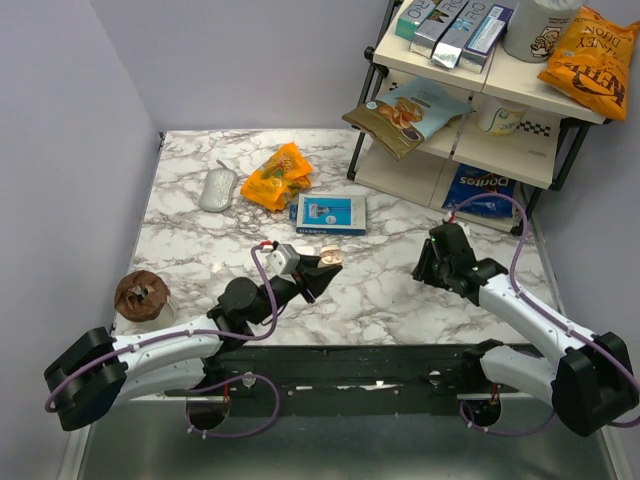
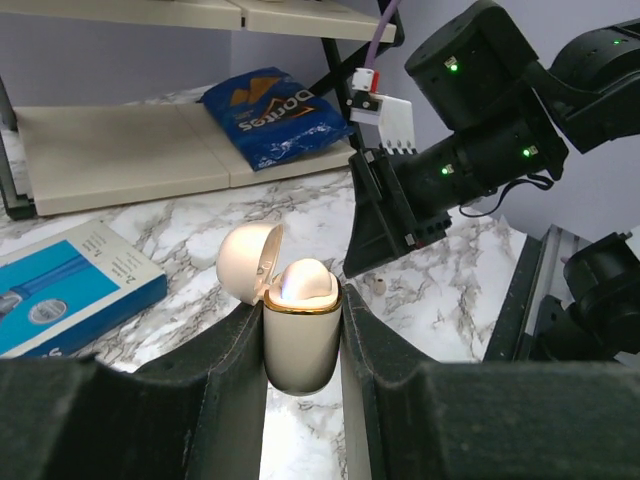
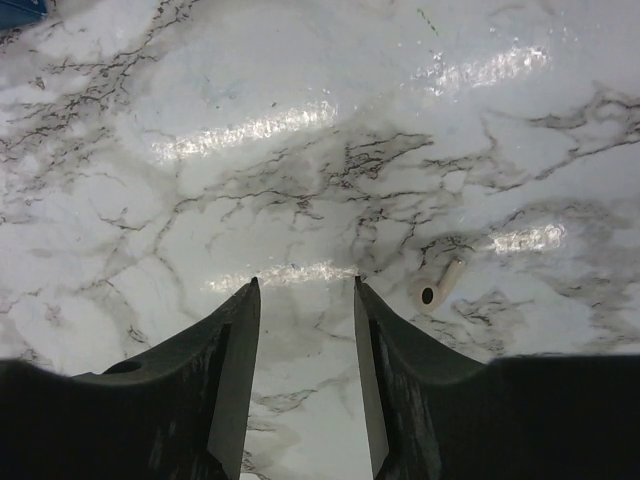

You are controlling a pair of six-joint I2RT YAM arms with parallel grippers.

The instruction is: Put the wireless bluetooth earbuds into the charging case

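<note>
My left gripper [image 1: 318, 272] is shut on the small cream charging case [image 2: 301, 350], held upright above the table. Its lid [image 2: 243, 262] stands open to the left in the left wrist view. A rounded shiny piece [image 2: 305, 283] shows in the mouth of the case; whether it is an earbud or the inner seat, I cannot tell. On the marble table lies a cream earbud [image 3: 437, 287], just right of the right-hand fingertip in the right wrist view. Nothing is between the fingers of my right gripper, which stands open, pointing down at the table.
A blue box [image 1: 331, 214], an orange snack bag [image 1: 276, 178] and a grey sponge [image 1: 218, 188] lie farther back. The shelf [image 1: 400, 180] with packages occupies the back right. A brown paper bag [image 1: 142, 296] sits at the left edge. Between the grippers, the marble is mostly bare.
</note>
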